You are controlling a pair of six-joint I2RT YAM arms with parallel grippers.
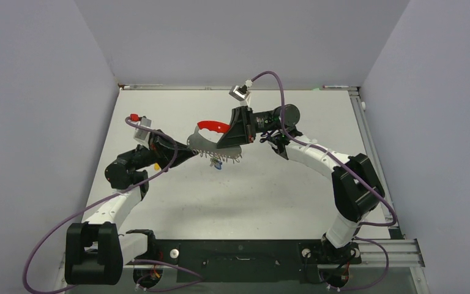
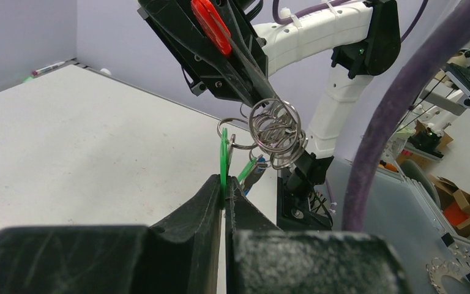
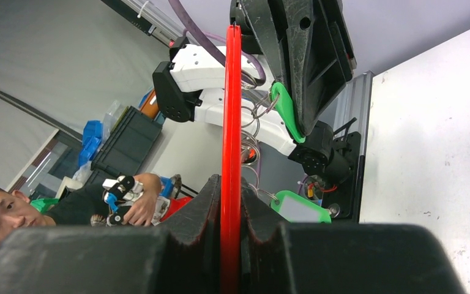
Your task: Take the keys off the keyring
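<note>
The keyring is a flat grey curved plate [image 1: 201, 143] with a red handle [image 1: 213, 126] and many metal rings [image 1: 227, 157] along its lower edge. My right gripper [image 1: 220, 144] is shut on the plate, whose red edge [image 3: 231, 141] stands upright between the fingers. At the plate's left end my left gripper is shut on a thin green key tag [image 2: 223, 160]. That tag [image 3: 286, 113] still hangs on a ring in the right wrist view. A second green-edged tag [image 3: 300, 208] and a small blue piece [image 1: 218, 165] dangle from other rings.
The white table [image 1: 245, 208] below is largely clear. A small yellow object [image 1: 156, 166] shows beside the left arm. In the right wrist view a person [image 3: 3, 217] sits beyond the table.
</note>
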